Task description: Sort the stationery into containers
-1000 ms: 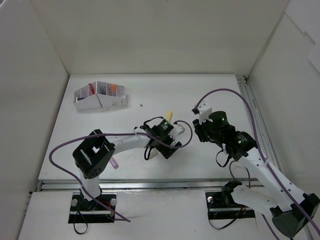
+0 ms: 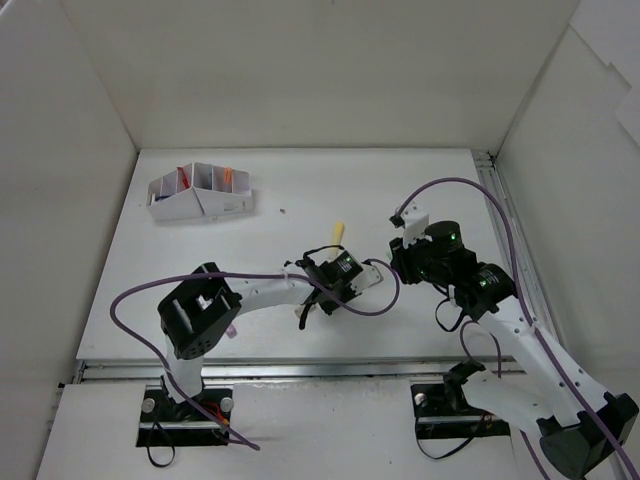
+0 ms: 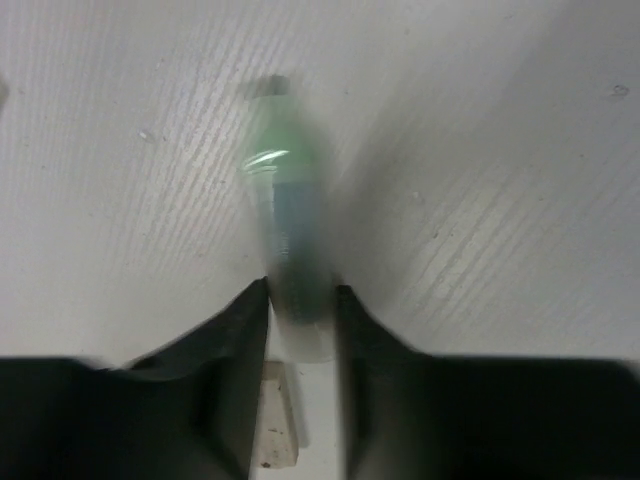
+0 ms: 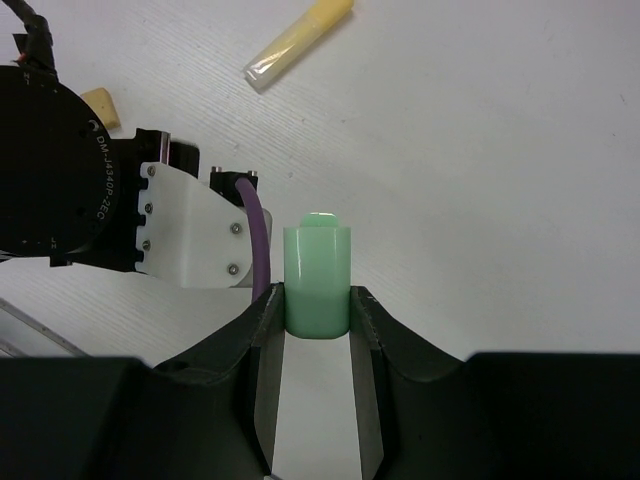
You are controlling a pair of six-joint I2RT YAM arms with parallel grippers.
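In the left wrist view, a blurred green and blue marker with a dark tip lies against the white tabletop. My left gripper straddles its near end, fingers part open on either side; whether the pads touch it is unclear. My right gripper is shut on a pale green piece of stationery, held above the table in the right wrist view. A yellow marker lies behind the left hand. The white divided container stands at the back left, with red and orange items in it.
A beige block lies beside the left fingers. Part of a pink item shows by the left forearm. The left arm's purple cable passes close to the right gripper. The table's back right is clear.
The left arm has shifted to the right across the table, with its hand nearer the right arm. The right arm has moved slightly to the right.
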